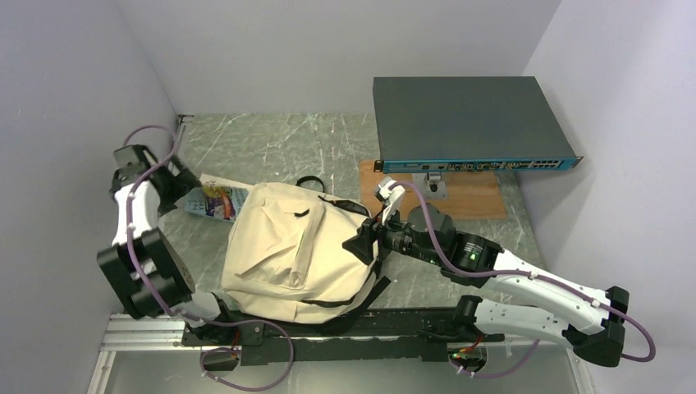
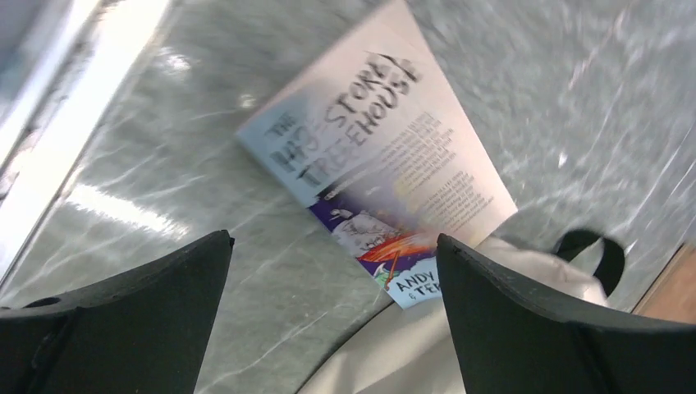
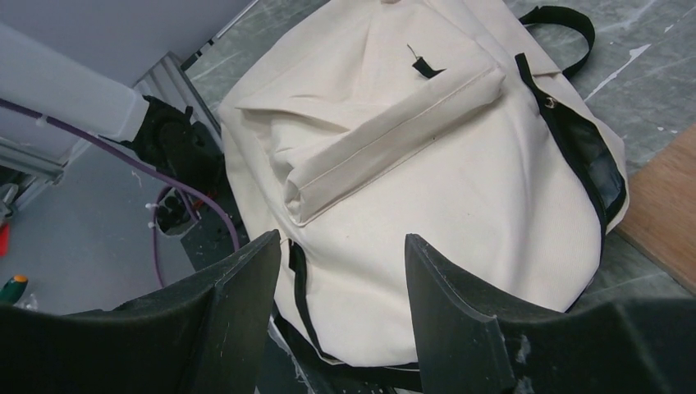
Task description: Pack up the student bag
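Observation:
A cream canvas bag (image 1: 283,246) lies flat on the grey marbled table, its dark-lined opening (image 3: 591,156) toward the right. At its upper left is a colourful book (image 2: 386,156), one corner touching or just under the bag's edge. My left gripper (image 1: 182,194), blurred in the top view, hangs at the book's left end; its fingers (image 2: 139,316) stand wide apart with nothing held. Over the bag's right part is my right gripper (image 1: 361,249). Its fingers (image 3: 246,316) are partly apart, with bag fabric visible beyond the gap and nothing clearly gripped.
A wooden board (image 1: 472,197) with a metal clip lies at the right, below a dark box-shaped device (image 1: 468,119). A black loop handle (image 1: 310,181) sticks out from the bag's top. Bare table (image 1: 271,144) extends behind the bag.

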